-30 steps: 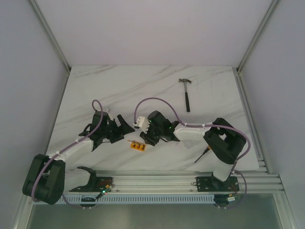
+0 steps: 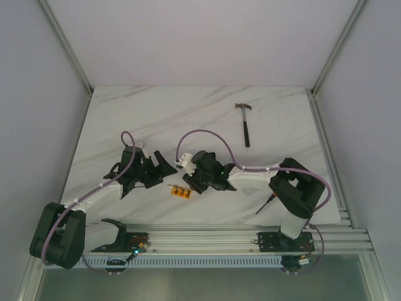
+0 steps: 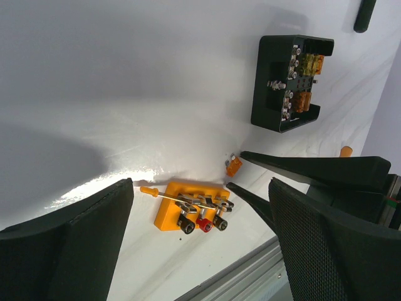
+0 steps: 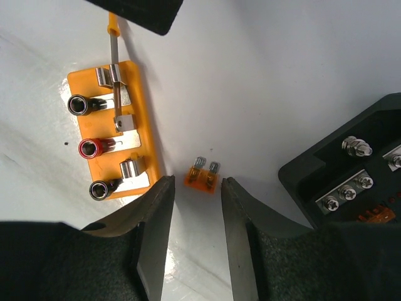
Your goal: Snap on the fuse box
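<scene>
A small orange fuse piece with metal prongs (image 4: 202,180) lies on the white table, between the two fingertips of my right gripper, which is part open over it; whether they touch it is unclear. To its left in the right wrist view is the orange board (image 4: 139,150) with terminals and a yellow-handled switch lever across it. The black fuse box (image 3: 266,88), holding orange fuses, lies to the piece's right in that view. My left gripper (image 2: 166,165) stands open over the table, left of the orange board in the top view, with nothing seen between its fingers.
A hammer (image 2: 245,128) lies at the back right. A long dark tool (image 2: 266,203) with an orange handle lies at the front right. The back of the table is mostly clear; metal rails run along the front edge.
The right arm has shifted slightly toward the front of the table, its gripper staying by the small orange piece. The left arm has not moved.
</scene>
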